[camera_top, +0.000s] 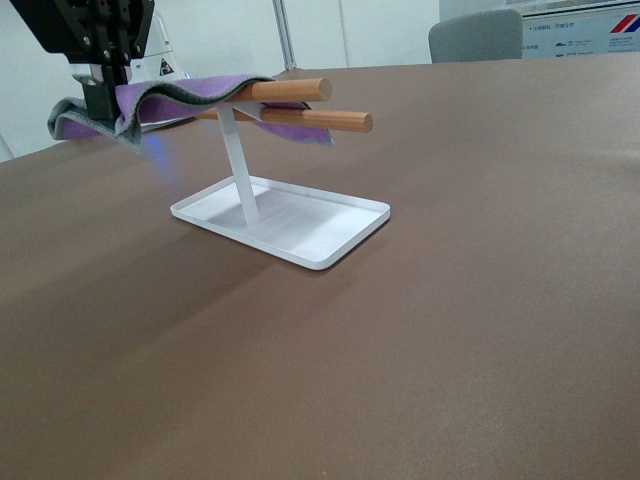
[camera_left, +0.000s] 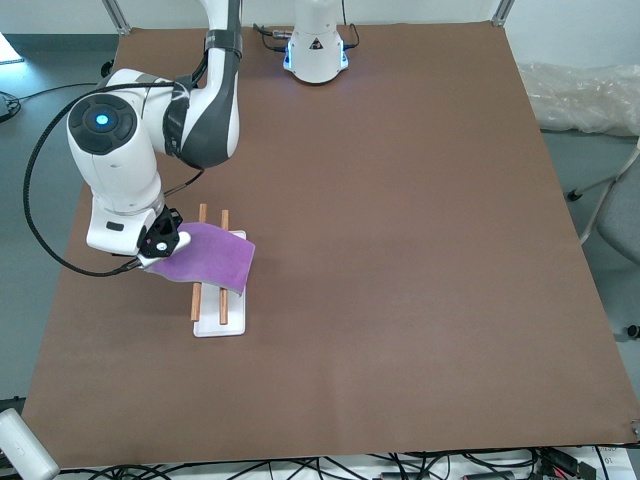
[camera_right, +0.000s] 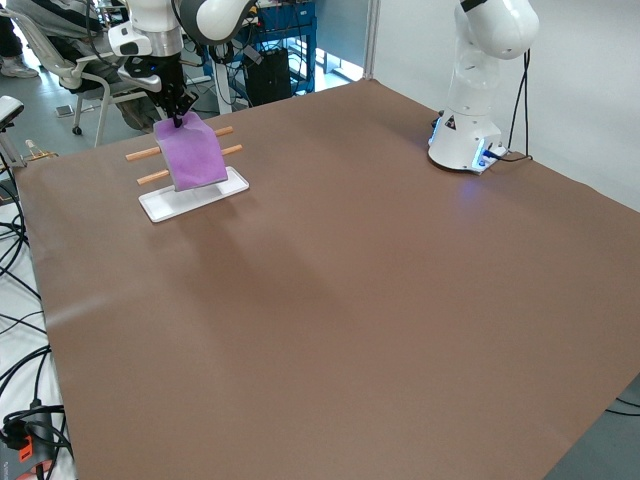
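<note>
A purple cloth (camera_left: 208, 258) with grey-edged underside is draped over the two wooden bars (camera_top: 315, 120) of a small rack on a white tray base (camera_top: 330, 240). In the top view my black gripper (camera_top: 100, 95) is at the cloth's near end, on the left, its lower tips among the folds; in the right view the gripper (camera_right: 176, 114) is at the cloth's upper edge. Whether its fingers are shut on the cloth is hard to tell.
My own white robot arm (camera_right: 470, 100) stands at the table's far side. The brown tabletop (camera_left: 400, 250) is otherwise clear, with cables along one edge.
</note>
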